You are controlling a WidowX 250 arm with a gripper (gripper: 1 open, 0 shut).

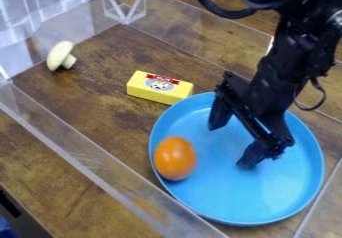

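Observation:
My black gripper [238, 134] hangs over the right half of a blue plate [234, 192], open, its fingertips low near the plate's surface. An orange round object [175, 158] sits on the plate at its left side, apart from the gripper. A yellow box [159, 87] with a label lies on the wooden table just beyond the plate's upper left. Whether anything small is between the fingers is hidden by the dark gripper body.
A pale mushroom-like object [62, 55] lies at the far left. Clear plastic walls border the wooden table [94, 112] at left and back. Bare wood is free left of the plate.

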